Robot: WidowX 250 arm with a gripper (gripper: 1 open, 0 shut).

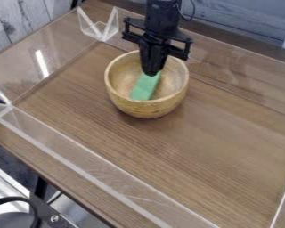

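Observation:
A round wooden bowl (159,104) sits on the table in the upper middle of the view, with a green oblong object (145,87) lying inside it. The black gripper (146,67) hangs over the back of the bowl, above the green object's far end. Its fingers look shut, and nothing clear shows between them; the small dark tips are hard to make out.
The wooden table (181,178) is clear in front and to the right. A clear plastic item (100,22) stands at the back left. Transparent strips run along the left edge, and a black cable (14,209) lies at the lower left.

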